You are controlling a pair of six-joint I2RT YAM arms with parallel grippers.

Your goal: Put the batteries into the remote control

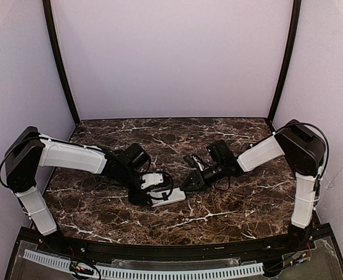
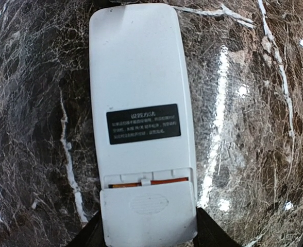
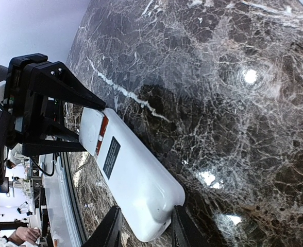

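Note:
The white remote control [image 2: 138, 67] lies back side up on the dark marble table, also seen in the top view [image 1: 172, 195]. Its battery cover [image 2: 147, 213] sits at the near end, short of fully closed, with an orange strip, apparently batteries [image 2: 164, 180], showing in the gap. My left gripper is shut on the cover from both sides. My right gripper is at the remote's other end, part open, one fingertip against that end; whether it grips it I cannot tell.
Bare marble tabletop [image 1: 230, 216] surrounds the remote. White walls stand behind and at the sides. A metal rail [image 1: 142, 271] runs along the front below the table's edge.

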